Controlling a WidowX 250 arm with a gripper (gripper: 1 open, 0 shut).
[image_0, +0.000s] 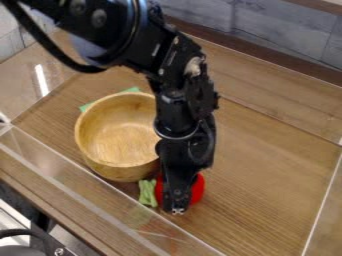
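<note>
The black robot arm reaches down from the upper left to my gripper (177, 192), which is low over a red round object (193, 186) near the front of the wooden table. The gripper covers much of the red object, and whether its fingers touch or close on it is unclear. A green leafy or stem-like piece (147, 192) lies just left of the red object.
A wooden bowl (104, 136) sits left of the gripper, with a green item (91, 105) behind it. The table (261, 160) is clear to the right and back. A clear barrier runs along the front-left edge.
</note>
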